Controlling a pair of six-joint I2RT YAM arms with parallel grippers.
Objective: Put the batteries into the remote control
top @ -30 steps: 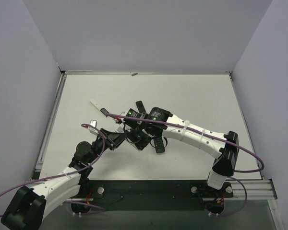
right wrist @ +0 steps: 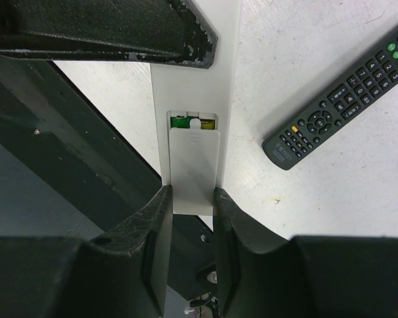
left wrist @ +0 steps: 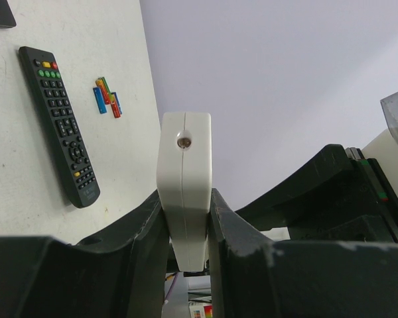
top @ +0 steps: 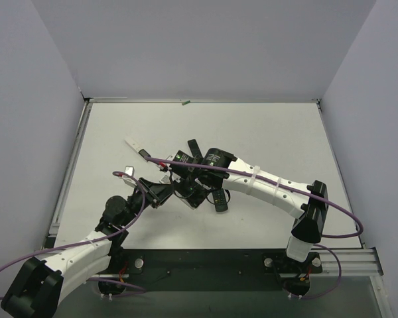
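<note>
In the left wrist view, my left gripper is shut on a white remote [left wrist: 184, 172], seen end-on. The right wrist view shows the back of this remote [right wrist: 192, 89], with a green and a yellow battery in its compartment under a white cover [right wrist: 194, 165] that leaves the upper end uncovered. My right gripper is shut on the cover's lower end. In the top view both grippers meet at the centre, largely hiding the remote.
A black remote [left wrist: 58, 126] lies on the table, with several loose coloured batteries [left wrist: 101, 96] beside it. Further dark remotes [top: 193, 147] and a white one [top: 132, 144] lie on the table, whose right part is clear.
The right arm has shifted very slightly around its elbow. Otherwise the top view looks the same.
</note>
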